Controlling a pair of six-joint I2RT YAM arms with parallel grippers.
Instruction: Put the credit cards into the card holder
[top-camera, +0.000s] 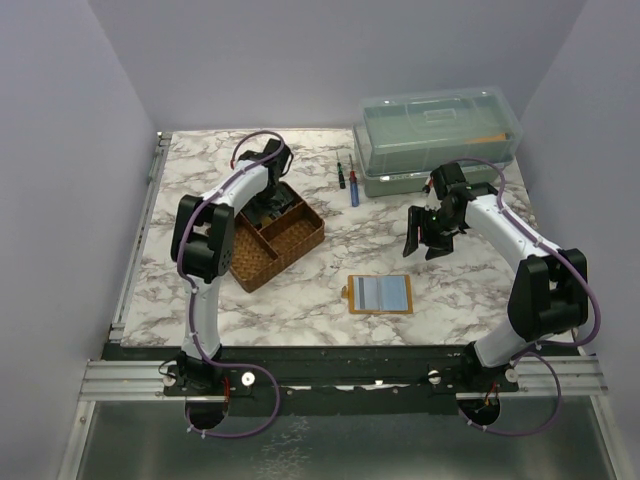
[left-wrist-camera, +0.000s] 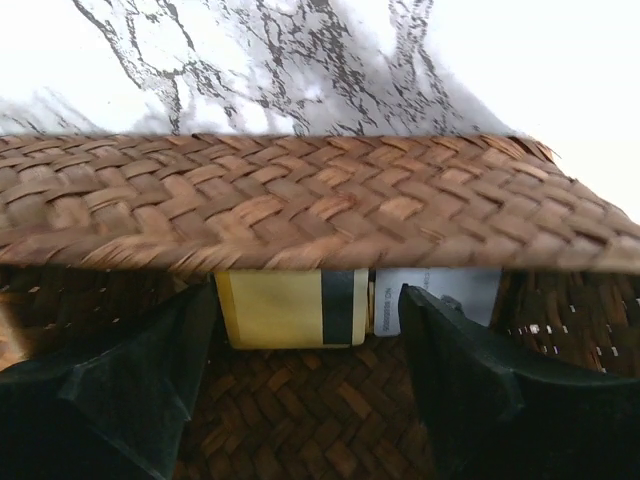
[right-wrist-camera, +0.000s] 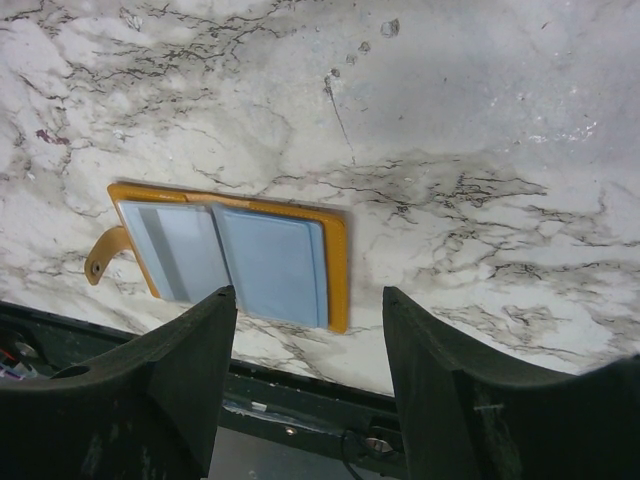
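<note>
Two cards lie side by side in the far compartment of the woven basket (top-camera: 252, 262): a yellow card (left-wrist-camera: 275, 308) with a dark stripe and a grey-white card (left-wrist-camera: 452, 290). The basket's wall (left-wrist-camera: 320, 200) hides part of both in the left wrist view. My left gripper is down at this compartment, open, its fingers apart in front of the cards and holding neither. The card holder (right-wrist-camera: 338, 270) lies unfolded on the table, tan-edged with clear sleeves and a strap. Above the table near it, my right gripper stands open and empty.
Partition walls divide the basket into several compartments. At the back right stands a clear lidded box (top-camera: 440, 135). Two screwdrivers, one with a blue handle (top-camera: 354, 194), lie left of it. Marble tabletop (top-camera: 335, 245) between basket and holder is bare.
</note>
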